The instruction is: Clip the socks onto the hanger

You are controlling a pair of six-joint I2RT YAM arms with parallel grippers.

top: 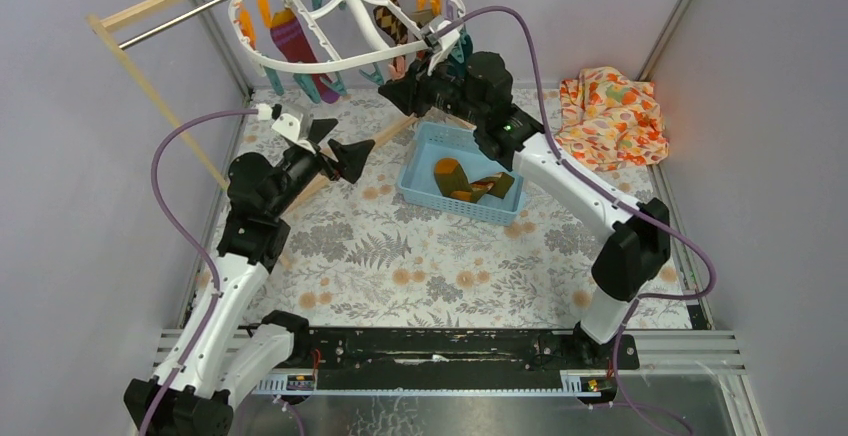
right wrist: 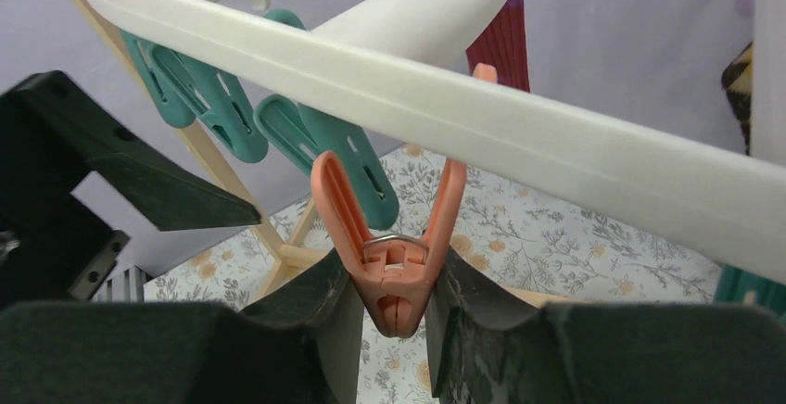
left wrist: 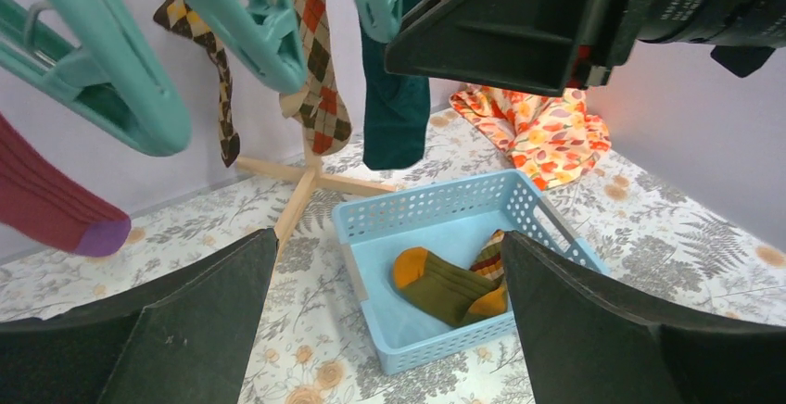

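Observation:
My right gripper is shut on a salmon clip (right wrist: 394, 274) on the white hanger ring (right wrist: 556, 145), in the right wrist view; no sock shows between the clip's jaws. My left gripper stands open below the ring's left part, empty, facing teal clips (left wrist: 130, 98). Socks hang from the ring: a maroon-purple one (left wrist: 56, 200), checked ones (left wrist: 324, 107) and a dark teal one (left wrist: 394, 126). The blue basket (left wrist: 389, 358) holds olive-orange socks (left wrist: 436, 288).
An orange patterned cloth (top: 610, 116) lies at the back right. A wooden frame (top: 150, 96) carries the hanger. The front of the table is clear.

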